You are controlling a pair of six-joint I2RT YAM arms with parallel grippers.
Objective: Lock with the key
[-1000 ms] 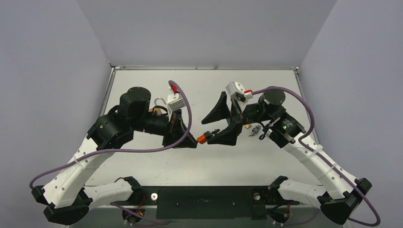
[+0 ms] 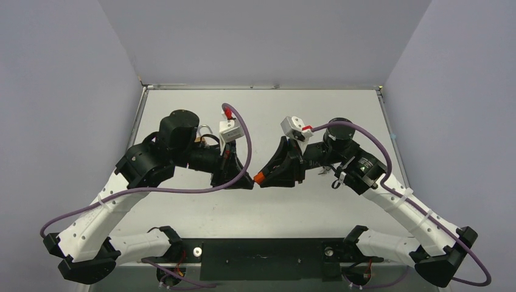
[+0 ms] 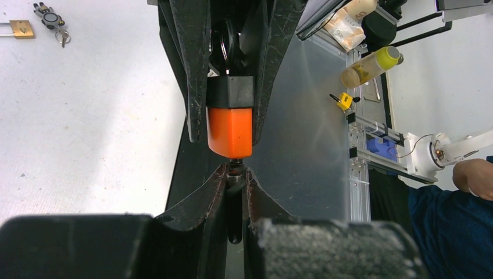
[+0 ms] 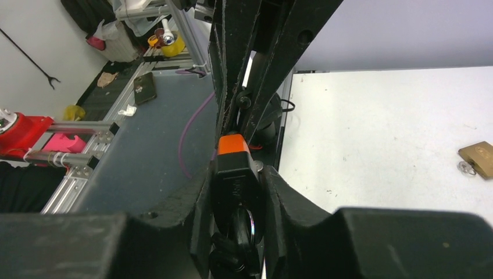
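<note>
An orange-and-black key (image 2: pixel 260 177) is held between both grippers, above the white board. My left gripper is shut on the key's dark shaft, below the orange body (image 3: pixel 229 131). My right gripper is shut around the black end (image 4: pixel 232 171) with its ring, the orange part facing the left gripper. A brass padlock (image 3: pixel 22 29) lies on the board in the left wrist view, with a bunch of small keys (image 3: pixel 49 18) near it. Another brass padlock (image 4: pixel 478 158) shows in the right wrist view, a small ring beside it.
The white board (image 2: pixel 261 216) is mostly clear below the grippers. Walls (image 2: pixel 456 121) border it on the sides and back. Purple cables (image 2: pixel 158 190) run along both arms. Frame rails and loose items lie outside the workspace in the wrist views.
My right gripper has moved slightly toward the left one and closed on the black end, which was between its open fingers. My left gripper shifted slightly right.
</note>
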